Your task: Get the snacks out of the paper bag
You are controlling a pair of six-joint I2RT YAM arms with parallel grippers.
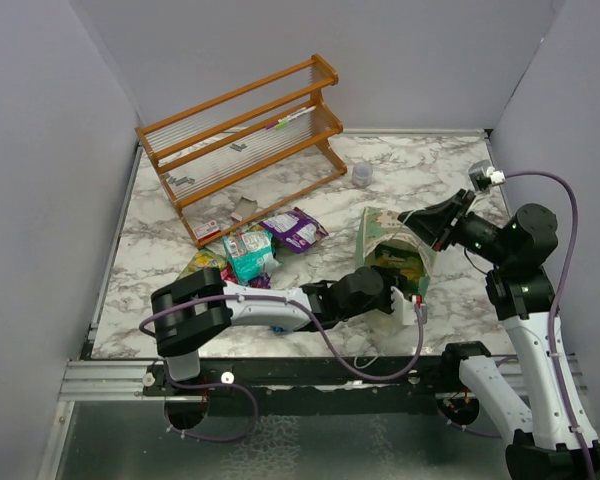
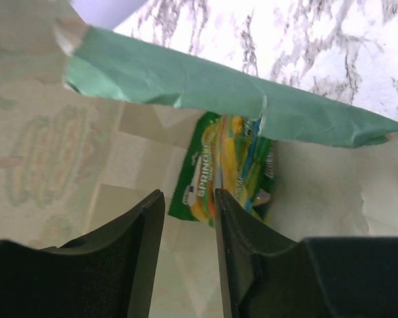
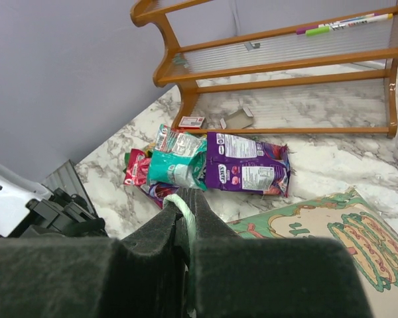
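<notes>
The printed paper bag [image 1: 383, 219] stands at the right of the table with its mouth facing the front. A green and yellow snack packet [image 2: 202, 169] lies inside it. Just short of that packet in the left wrist view is my left gripper, partly open with nothing held between its fingers. From above, the left arm's end reaches into the bag's mouth. My right gripper is shut on the bag's thin, pale cord handle [image 3: 185, 209], at the upper rim.
Purple [image 3: 245, 163] and teal [image 3: 176, 158] packets lie left of the bag, with other snacks beside them. A wooden rack [image 1: 245, 140] stands behind, and a clear cup [image 1: 362, 174] sits near its right end.
</notes>
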